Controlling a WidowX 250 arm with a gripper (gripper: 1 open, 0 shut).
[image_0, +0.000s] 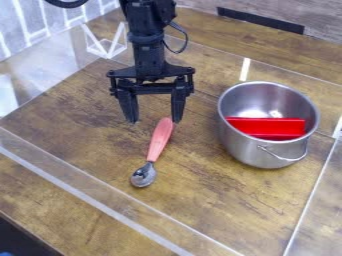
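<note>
The black gripper (150, 108) hangs open over the wooden table, left of centre, its two fingers spread apart. Just below and to the right of it a spoon with a pink handle (160, 138) and a metal bowl end (143, 176) lies on the table, with nothing of it between the fingers.
A steel pot (267, 150) stands at the right, with a red block (267, 128) inside. The table (67, 140) is clear on the left and at the front; a pale clear edging runs along the left side.
</note>
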